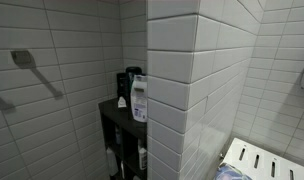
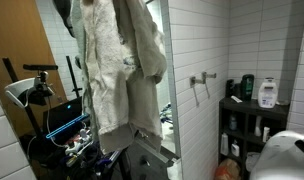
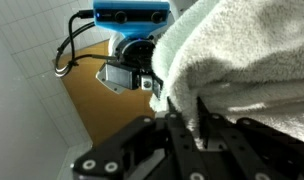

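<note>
A pale, fluffy towel (image 3: pixel 257 60) fills the right of the wrist view, bunched where my gripper is shut on a fold of it. In exterior view 2 the same towel (image 2: pixel 122 70) hangs long and loose at upper left, its lower edge clear of the floor. My gripper is hard to make out in that view, and exterior view 1 does not show it or the towel.
A black shelf (image 2: pixel 242 108) holding several bottles stands in the tiled corner, with a white jug (image 2: pixel 269 92) on top. Wall hooks (image 2: pixel 202 79) stick out of the white tiles. A slotted white bench (image 1: pixel 267 162) is at lower right in exterior view 1.
</note>
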